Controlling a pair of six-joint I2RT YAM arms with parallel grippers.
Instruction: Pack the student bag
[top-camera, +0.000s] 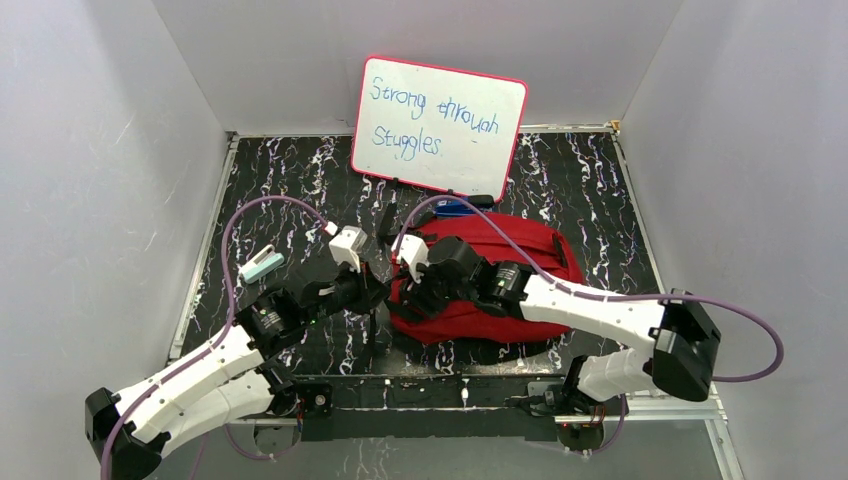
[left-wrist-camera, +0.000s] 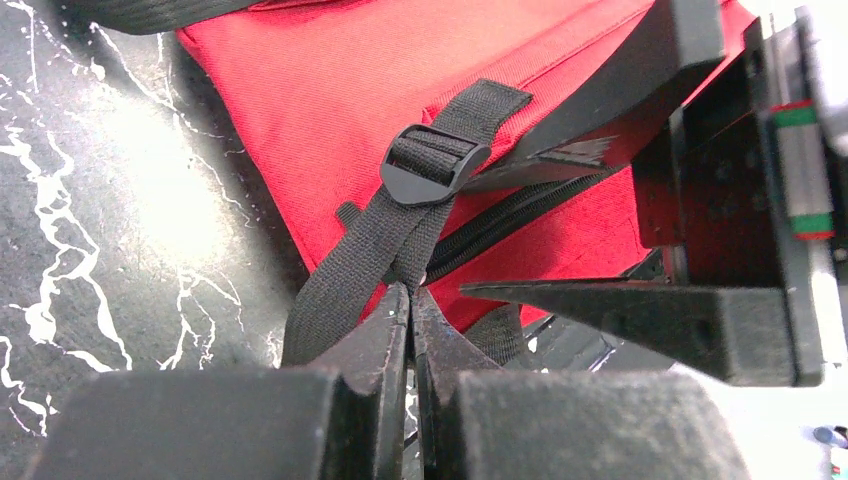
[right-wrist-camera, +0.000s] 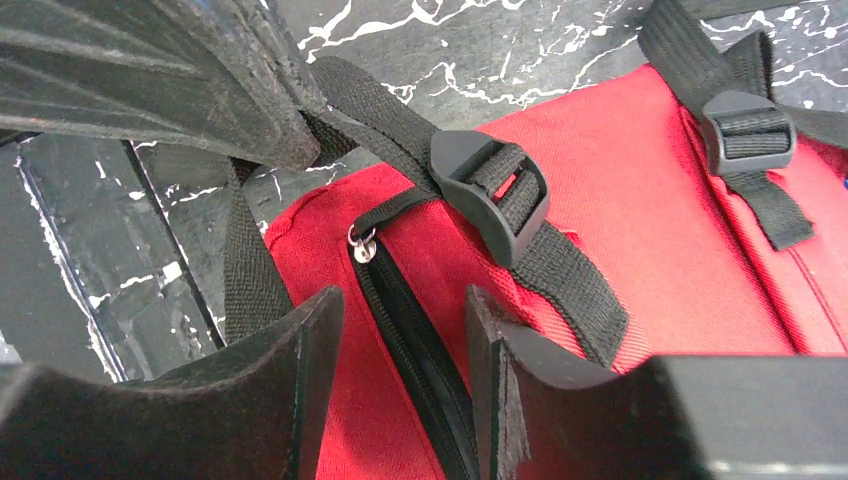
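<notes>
The red bag (top-camera: 505, 235) lies on the table under my right arm. Its black zipper (right-wrist-camera: 405, 325) ends at a small metal pull (right-wrist-camera: 364, 249), with a dark tab running beneath a strap buckle (right-wrist-camera: 490, 195). My right gripper is part open, its fingers (right-wrist-camera: 318, 325) on either side of the zipper line, nothing gripped. My left gripper is shut at the bag's corner. Its tips meet beside the black strap (left-wrist-camera: 345, 275); whether a strap edge is pinched is unclear. In the top view both grippers sit close together, tips hidden.
A whiteboard (top-camera: 440, 125) with writing leans at the back. A pale blue stapler-like item (top-camera: 261, 263) lies on the left of the marble-patterned table (top-camera: 300, 170). Something blue and black (top-camera: 455, 208) rests behind the bag. The left back area is free.
</notes>
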